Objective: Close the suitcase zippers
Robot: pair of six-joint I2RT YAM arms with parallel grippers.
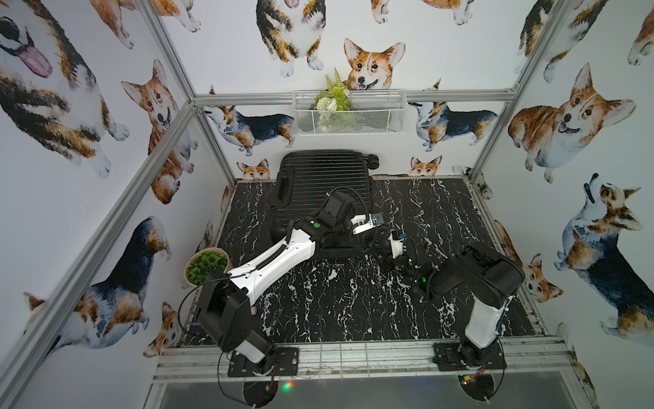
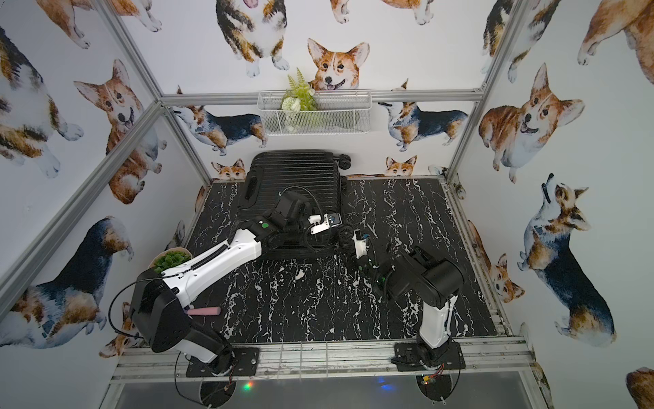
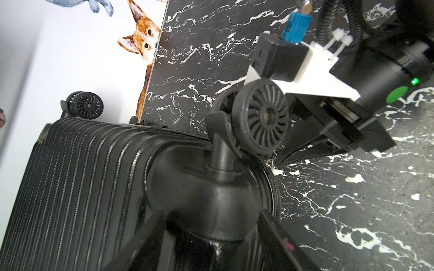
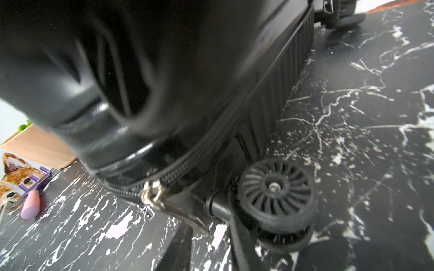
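Observation:
A black ribbed suitcase (image 1: 320,170) lies on the marble-patterned table. My left gripper is over its front right corner, fingers parted around the wheel housing; whether they touch it is unclear. My right gripper is low at the same corner, fingers parted, just below the metal zipper pulls (image 4: 153,196) and beside a caster wheel (image 4: 275,189). No hold on the pulls is visible. The zipper track (image 4: 189,164) runs along the suitcase side.
A potted plant (image 1: 205,264) stands at the left edge near a pink-handled tool (image 2: 203,311). A wire basket (image 1: 368,119) hangs at the back. The table's right side behind my right arm is clear.

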